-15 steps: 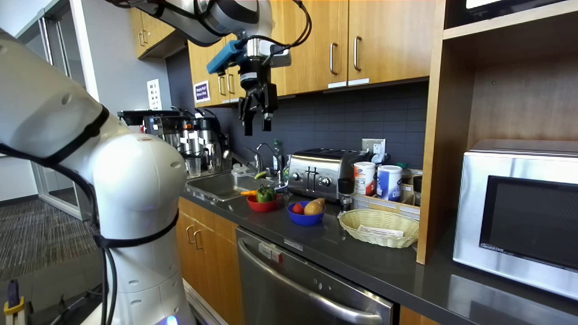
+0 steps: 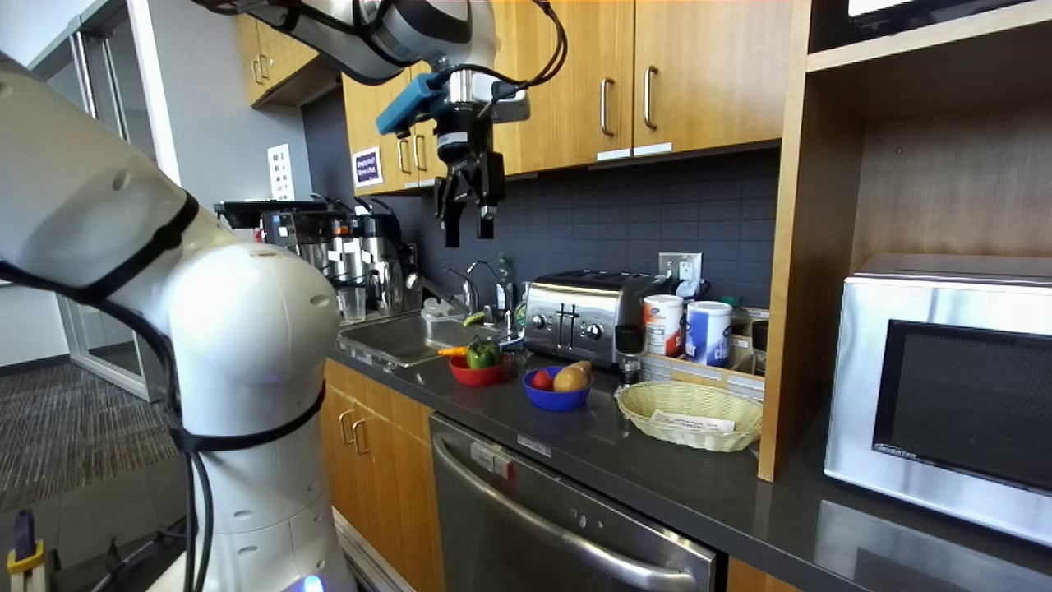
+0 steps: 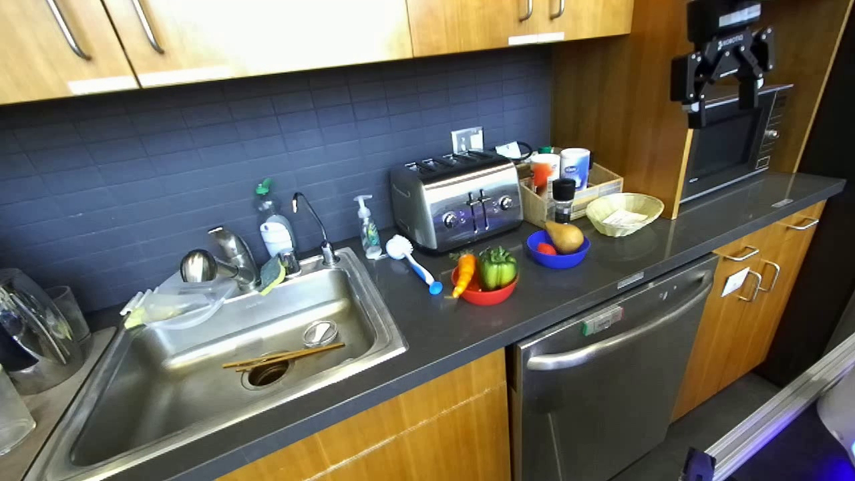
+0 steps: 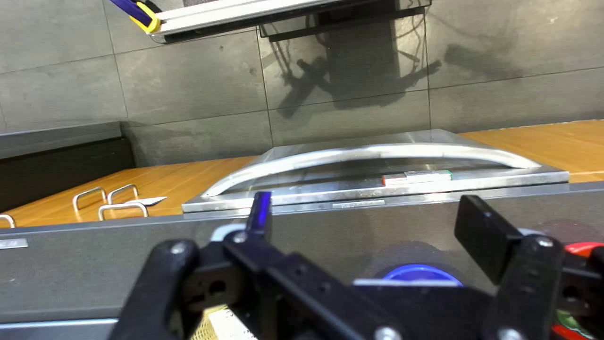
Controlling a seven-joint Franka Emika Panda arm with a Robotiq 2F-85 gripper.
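Observation:
My gripper [image 2: 468, 228] hangs high above the counter, its fingers apart and nothing between them; the wrist view shows the two fingers [image 4: 478, 235] spread wide. On the counter, a red bowl [image 3: 486, 297] holds an orange carrot [image 3: 465, 272] and a green pepper [image 3: 497, 268]. To its right, the blue bowl [image 3: 561, 260] contains a brown pear-shaped item [image 3: 566, 237] and a small red item [image 3: 546, 249]. A pale woven basket [image 3: 624, 215] with a paper in it stands further right. Part of the blue bowl's rim shows below the gripper in the wrist view.
A steel toaster [image 3: 457, 200] stands behind the bowls, beside a wooden box [image 3: 606, 184] with canisters. A blue-and-white brush [image 3: 413, 263] lies between sink [image 3: 385, 321] and red bowl. Upper cabinets [image 2: 720, 69] and a microwave [image 2: 937, 385] border the space. The counter's front strip is clear.

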